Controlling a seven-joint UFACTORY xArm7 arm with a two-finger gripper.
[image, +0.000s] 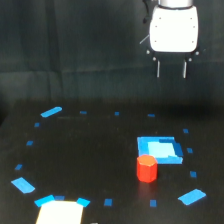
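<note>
My gripper (171, 69) hangs high at the upper right, well above the table. Its two thin fingers stand apart, and nothing shows between them. A red block (147, 169), many-sided on top, stands upright on the dark table. Just behind it is a blue square tray (176, 159) with a pale inside; the block's top overlaps the tray's front left edge in this view, and I cannot tell whether they touch. At the bottom left a white block (60, 213) is cut off by the frame's edge.
Blue strips lie on the table: one at the back left (51, 112), one at the left (23, 185), one at the right front (191, 197). Several small blue marks outline the work area. The middle left of the table is clear.
</note>
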